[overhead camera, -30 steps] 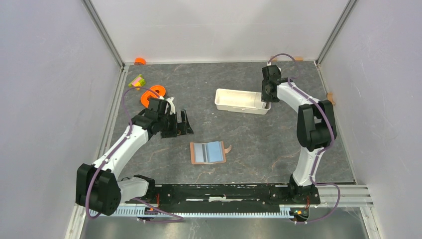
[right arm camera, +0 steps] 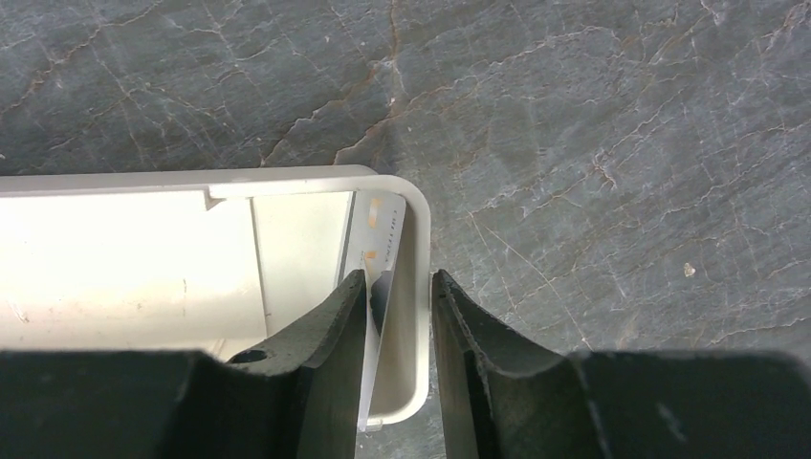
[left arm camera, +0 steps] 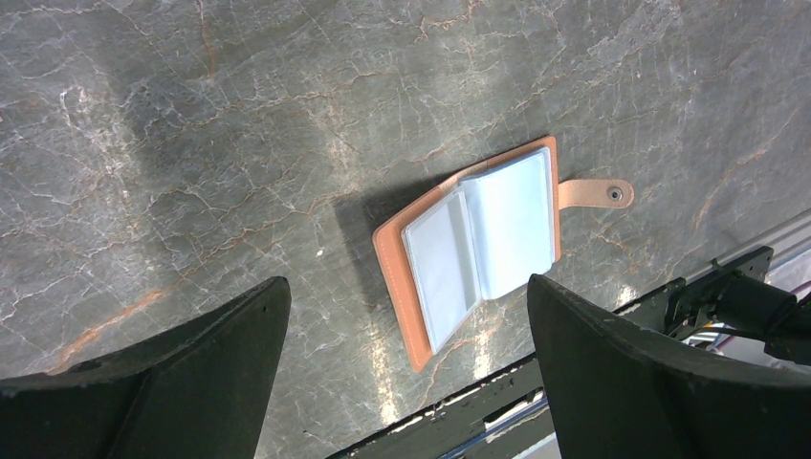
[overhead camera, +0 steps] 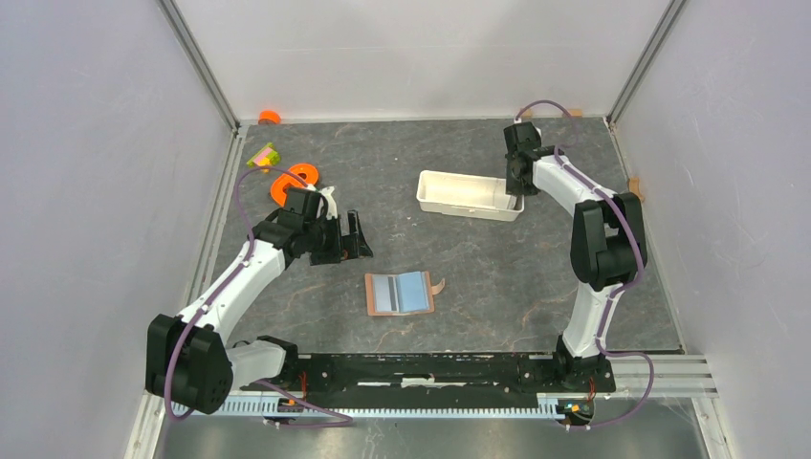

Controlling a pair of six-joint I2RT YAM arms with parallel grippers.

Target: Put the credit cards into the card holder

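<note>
The card holder [overhead camera: 400, 293], tan with pale sleeves and a snap strap, lies open on the table in front. My left gripper is open above it, to the upper left, empty. The white bin [overhead camera: 456, 191] sits back right. In the right wrist view a silver card [right arm camera: 373, 229] leans along the bin's right end. My right gripper is part open at that end, one finger against or just over the card, the other by the rim; whether it grips anything is unclear.
Orange rings [overhead camera: 296, 175] and small colored toys lie at the back left, partly behind the left arm. The table between holder and bin is clear. Walls bound both sides.
The bin has shifted slightly to the right, and my right gripper has moved slightly with it. The left arm and card holder are unchanged.
</note>
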